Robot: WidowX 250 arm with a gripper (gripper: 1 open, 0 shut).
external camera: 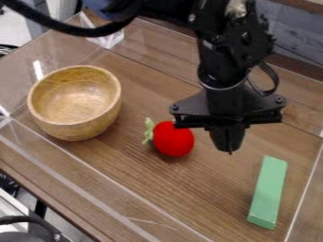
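My black gripper (228,142) hangs over the middle right of the wooden table, just right of a red tomato-like object (175,141) with a green leafy top; its lower body partly covers that object's upper edge. It looks shut, with nothing visible between its fingers. A mint-green bar (267,191) lies at the lower right. A yellow-tan bowl (57,99) sits at the left.
A clear plastic piece (108,33) lies at the upper left, partly behind a black cable. Bare wood shows at the lower middle (151,198) and upper left. The table's edge runs along the bottom left.
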